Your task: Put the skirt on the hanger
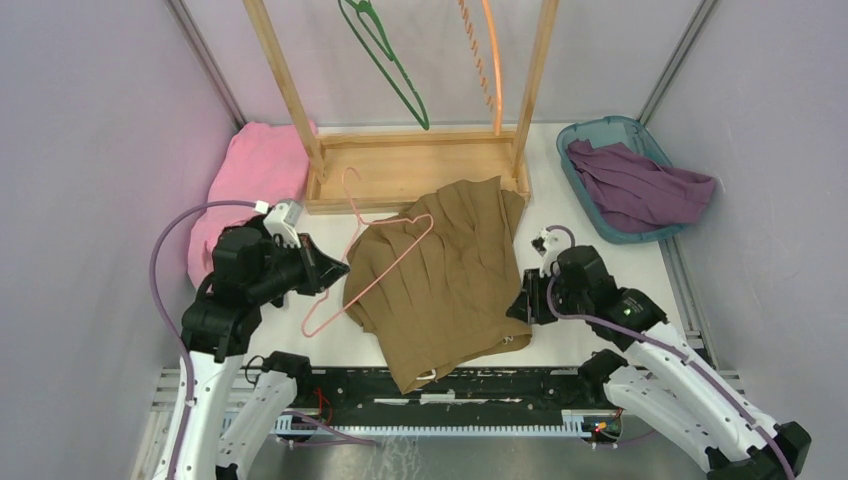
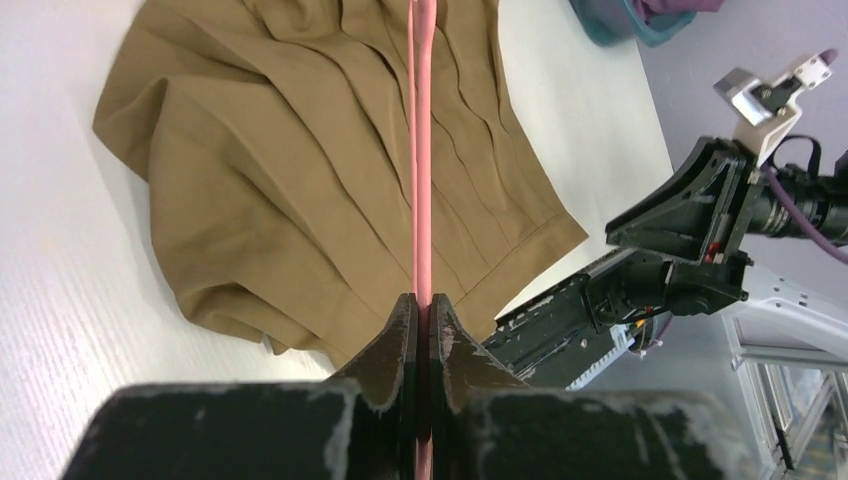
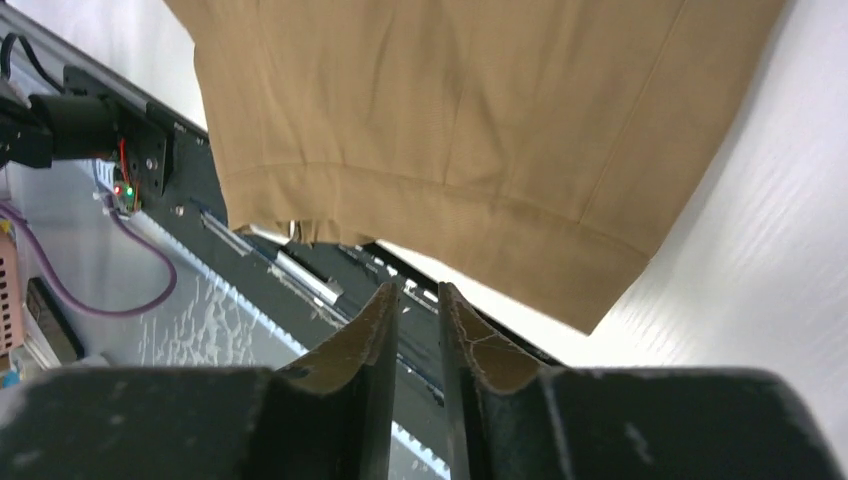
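The brown pleated skirt (image 1: 430,290) lies spread on the white table, its waistband (image 3: 520,240) toward the front edge. My left gripper is shut on a pink hanger (image 2: 423,150), which in the top view is over the skirt's left part. My right gripper (image 1: 525,300) is at the skirt's right side near its lower right corner; in the right wrist view its fingers show a gap with nothing between them, part open.
The wooden rack (image 1: 405,160) stands at the back with green (image 1: 400,85) and orange (image 1: 496,70) hangers. A pink cloth (image 1: 245,170) lies back left, a blue basket (image 1: 610,225) with purple cloth back right.
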